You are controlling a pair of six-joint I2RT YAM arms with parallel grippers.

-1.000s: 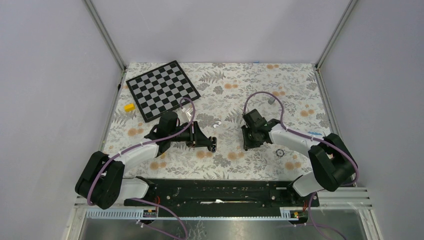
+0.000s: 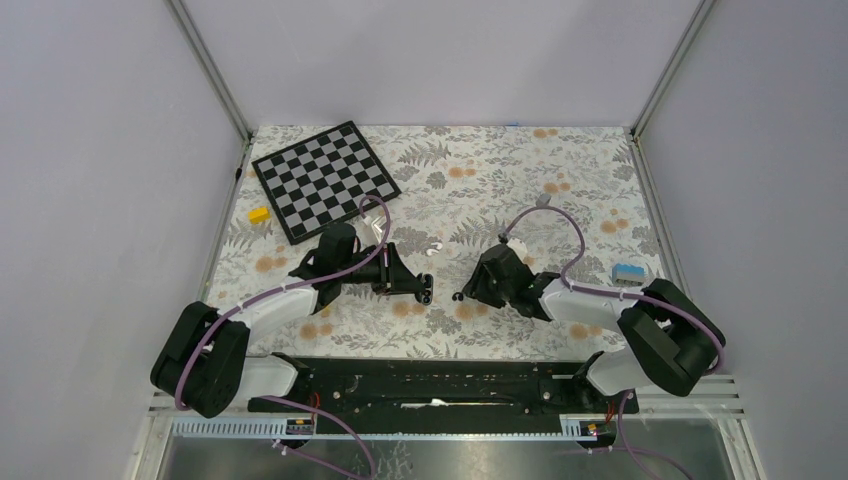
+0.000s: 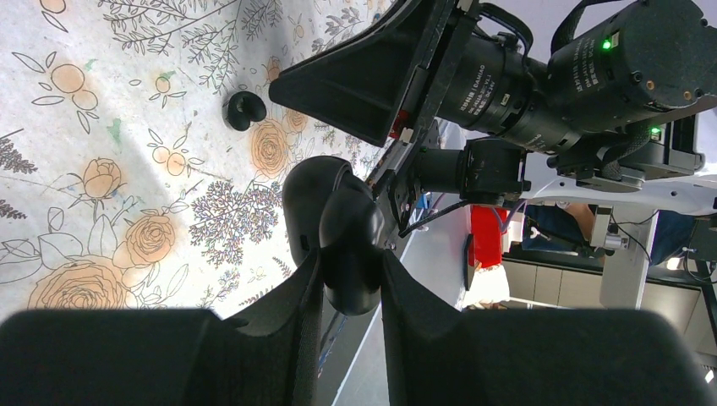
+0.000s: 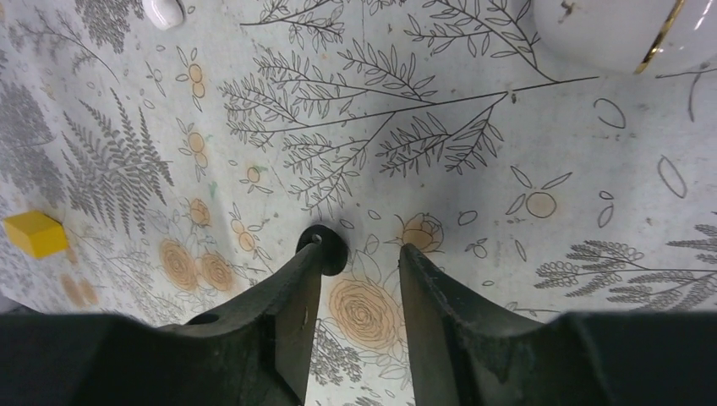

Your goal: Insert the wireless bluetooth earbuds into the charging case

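The black charging case [image 2: 425, 290] is lifted in front of my left gripper, which is shut on it. In the left wrist view, two glossy rounded halves of the case [image 3: 351, 241] show; its slots face away there. A small black earbud [image 2: 458, 296] appears to lie on the patterned cloth between the case and my right gripper [image 2: 474, 293]. Seen from the right wrist, the earbud [image 4: 325, 249] sits just past the left fingertip, partly covered by it. My right gripper is partly open, with only cloth showing between its fingers.
A checkered board [image 2: 325, 180] and a yellow block [image 2: 259, 215] occupy the back left. Small white pieces [image 2: 434, 248] lie behind the case. A rounded white object [image 4: 630, 30] is near the right gripper; a blue-and-white box [image 2: 628, 274] stands far right. Cloth at centre back is clear.
The right gripper has moved left and a little toward the front edge, nearer the case. The black earbud now shows left of its tips, where bare cloth was visible before. The left arm stays still.
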